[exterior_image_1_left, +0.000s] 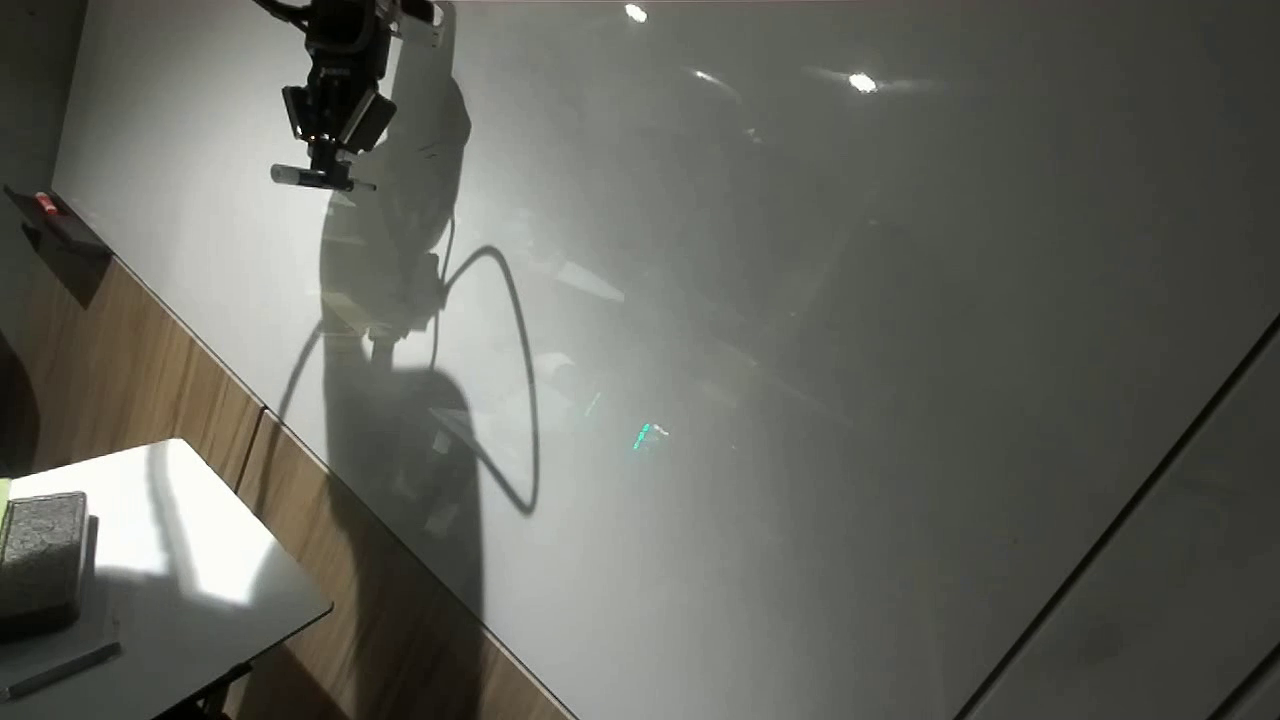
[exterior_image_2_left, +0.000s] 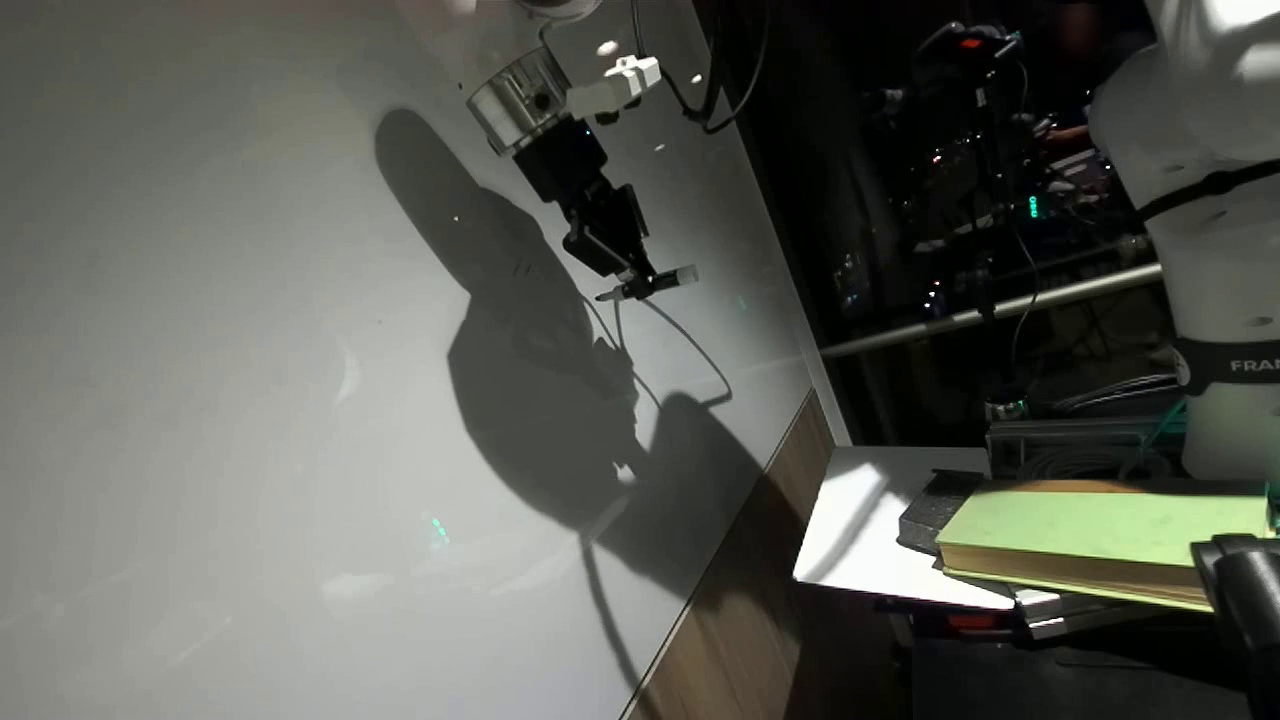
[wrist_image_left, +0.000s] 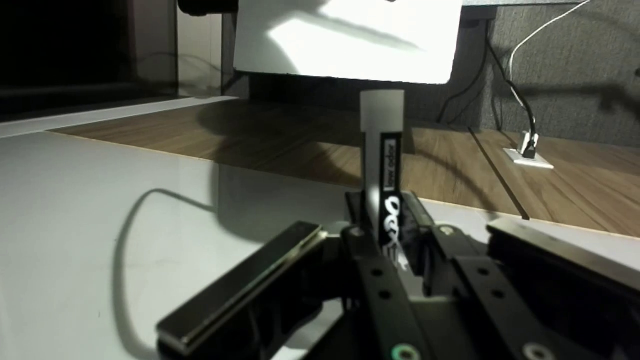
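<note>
In the wrist view a marker (wrist_image_left: 382, 111) with a grey end and a black "low odor" label stands between the fingers of my gripper, which is shut on it. The first exterior view has the gripper (exterior_image_1_left: 330, 176) at the upper left, the marker (exterior_image_1_left: 286, 174) lying crosswise in its fingers. Seen from the other side, the marker's grey end (exterior_image_2_left: 686, 275) points toward the dark room and its narrow end (exterior_image_2_left: 608, 295) toward the whiteboard (exterior_image_2_left: 216, 396). That narrow end looks clear of the board, though the exact gap cannot be told.
A small white table (exterior_image_1_left: 180, 528) at the lower left carries a dark eraser-like block (exterior_image_1_left: 42, 552) and a grey stick (exterior_image_1_left: 60, 672). A dark tray (exterior_image_1_left: 60, 222) with a red item hangs at the board's edge. Green-topped books (exterior_image_2_left: 1080, 522) lie on the table.
</note>
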